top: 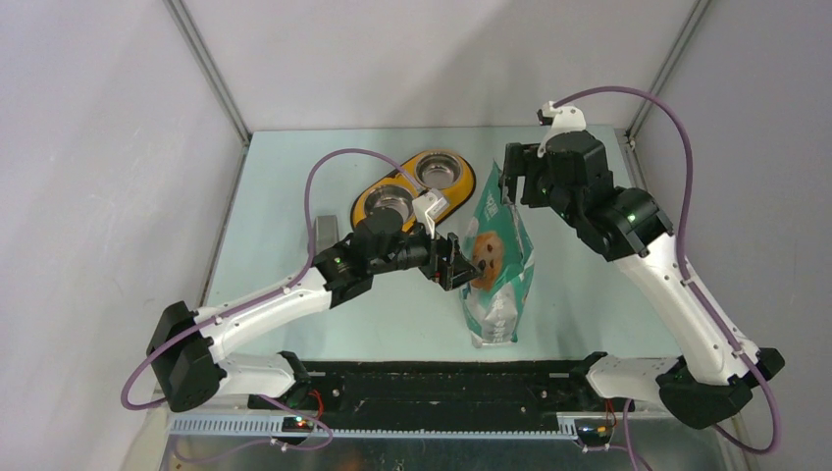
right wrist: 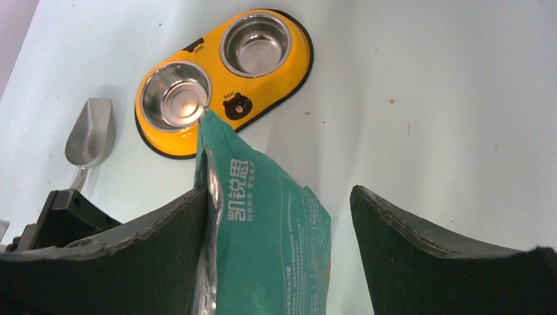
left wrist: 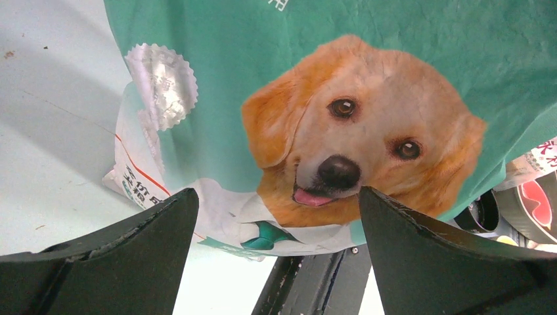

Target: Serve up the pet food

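Observation:
A green pet food bag (top: 495,285) with a dog's face stands upright at the right of the table. My left gripper (top: 458,265) is open beside its front, the printed face (left wrist: 361,118) filling its wrist view between the fingers. My right gripper (top: 515,177) is at the bag's top (right wrist: 269,243), its fingers apart with the crimped edge by one of them; whether it touches cannot be told. Behind the bag lies a yellow double feeder (top: 412,175) with two steel bowls, both empty in the right wrist view.
A metal scoop (right wrist: 90,134) lies left of the feeder, partly behind my left arm in the top view. The table (top: 265,177) is clear at the back left and right of the bag.

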